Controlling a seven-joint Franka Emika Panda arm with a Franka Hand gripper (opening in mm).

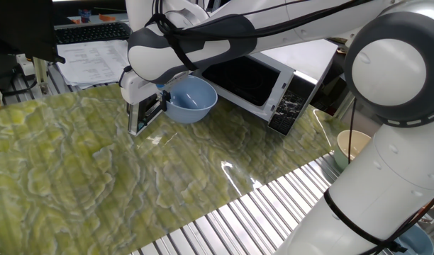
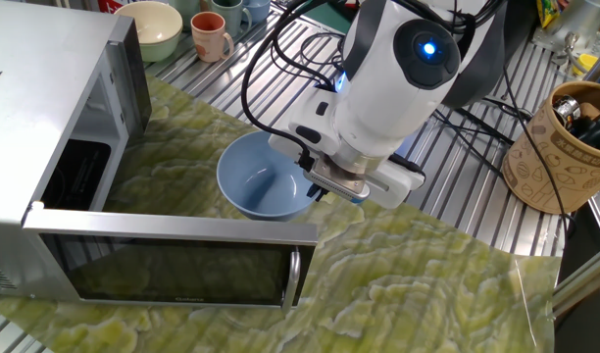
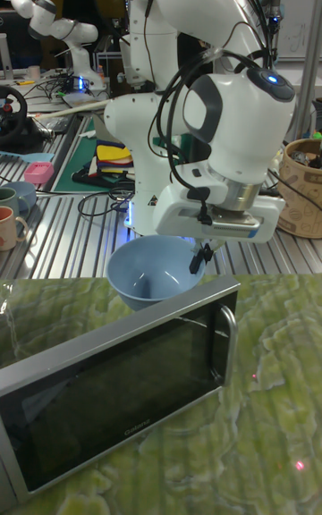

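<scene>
A light blue bowl (image 1: 191, 99) is on the green marbled mat, behind the open door (image 3: 123, 401) of a microwave (image 2: 45, 88). My gripper (image 1: 147, 119) is low at the bowl's side, its dark fingers (image 3: 197, 259) close to the right rim of the bowl (image 3: 152, 272) in the third exterior view. From above, the gripper's body overlaps the right edge of the bowl (image 2: 256, 176). Whether the fingers touch or hold the rim is not clear, and the gap between them is hidden.
The microwave door (image 2: 173, 265) stands wide open beside the bowl. A cream bowl (image 2: 151, 29) and a pink mug (image 2: 211, 37) are at the back. A patterned bucket (image 2: 540, 147) with tools stands right. Much of the mat (image 1: 68, 170) is free.
</scene>
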